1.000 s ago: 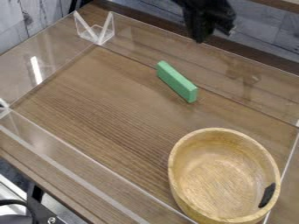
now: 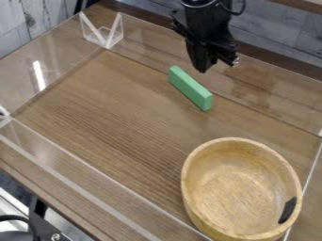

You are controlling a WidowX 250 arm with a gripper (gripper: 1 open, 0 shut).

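My black gripper (image 2: 217, 58) hangs over the wooden table at the top centre, shut, with nothing visible between its fingers. Just below it a green block (image 2: 190, 88) lies on the table, apart from the gripper, tilted along a diagonal from upper left to lower right.
A large beige round tub (image 2: 238, 151) stands at the lower right, with a black handle slot. A clear plastic object (image 2: 104, 30) is at the upper left. The table's middle and left are otherwise bare wood (image 2: 101, 122). Dark cables lie at the bottom left corner.
The gripper has moved down into view from the top edge, closer to the green block. The block and tub have not moved.
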